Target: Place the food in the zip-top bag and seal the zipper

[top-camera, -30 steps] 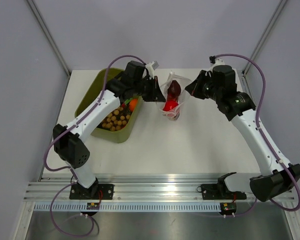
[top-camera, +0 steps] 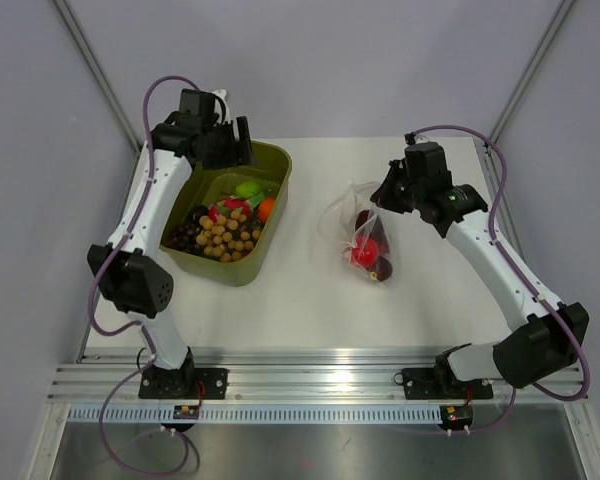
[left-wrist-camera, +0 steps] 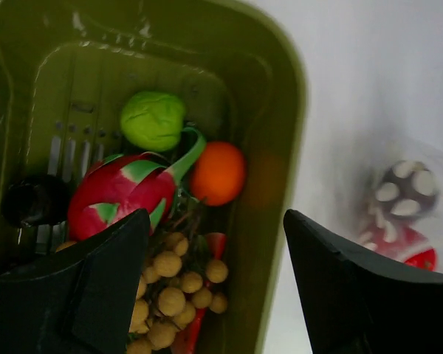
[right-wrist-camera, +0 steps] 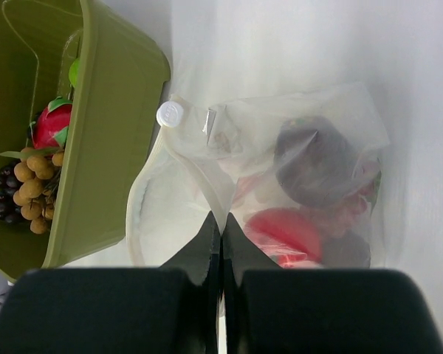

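Observation:
The zip top bag [right-wrist-camera: 332, 169] lies on the white table right of the green bin [top-camera: 245, 265], with dark items and a red one [right-wrist-camera: 280, 232] inside. My right gripper [top-camera: 378, 200] is shut on the bag's rim, near a white zipper slider [right-wrist-camera: 170, 113]. My left gripper [top-camera: 230, 140] is open above the bin, which holds a green item [left-wrist-camera: 151, 118], a dragon fruit [left-wrist-camera: 118, 195], an orange [left-wrist-camera: 218, 173], dark grapes [right-wrist-camera: 7, 188] and brown round fruit [left-wrist-camera: 170, 299].
The bin fills the table's left side. The table's front [top-camera: 310, 320] and the area behind the bag are clear.
My left gripper has opened, left the bag and moved leftward over the bin. The bag now lies lower beside my right gripper, which has shifted slightly left.

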